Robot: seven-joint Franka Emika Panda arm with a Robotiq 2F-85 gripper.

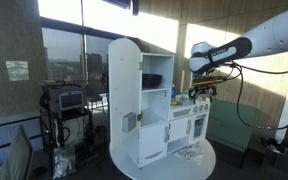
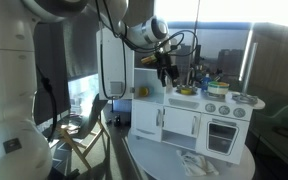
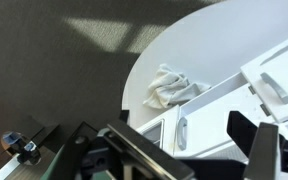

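My gripper stands open in the wrist view, its dark fingers wide apart with nothing seen between them. It hangs above the counter of a white toy kitchen, close to the items there, in exterior view 2. A crumpled white cloth lies on the round white base in front of the cabinet doors, well below my gripper. In exterior view 1 the gripper is small and dark, so its fingers are hard to make out.
A yellow pot and a colourful pot stand on the counter. A dark bowl sits on the shelf beside the tall open door. A cart with a monitor stands at left. Bare floor surrounds the base.
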